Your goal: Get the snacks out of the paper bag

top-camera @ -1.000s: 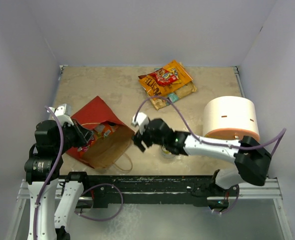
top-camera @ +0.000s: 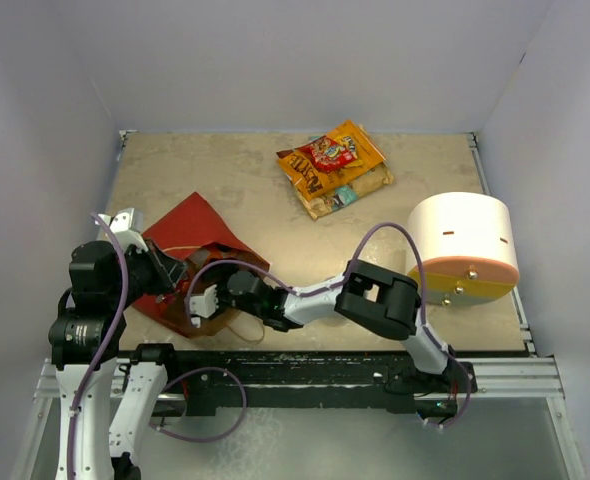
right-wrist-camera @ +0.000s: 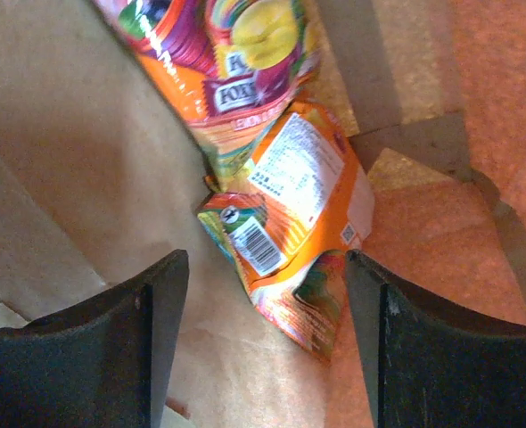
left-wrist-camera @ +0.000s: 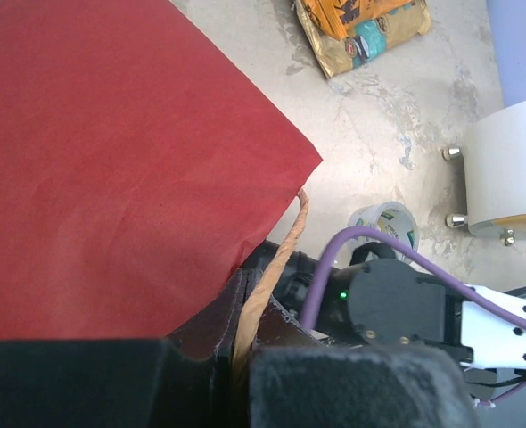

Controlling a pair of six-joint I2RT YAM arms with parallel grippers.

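Note:
The red paper bag (top-camera: 190, 225) lies on its side at the left, its mouth facing right. My left gripper is shut on the bag's twisted paper handle (left-wrist-camera: 276, 263), holding it at the upper edge. My right gripper (top-camera: 210, 300) reaches into the bag's mouth. In the right wrist view its fingers (right-wrist-camera: 120, 357) are open, either side of an orange snack packet (right-wrist-camera: 290, 205) lying inside on the brown paper, with a colourful fruit-print packet (right-wrist-camera: 227, 62) beyond it.
Several snack packets (top-camera: 330, 165) lie piled on the bare table at the back centre. A white drum-shaped box (top-camera: 460, 235) stands at the right. A clear tape roll (left-wrist-camera: 388, 218) is partly hidden behind the right arm. Walls close both sides and the back.
My right arm has moved left and down from the middle of the table into the bag's mouth. My left arm has stayed still at the bag.

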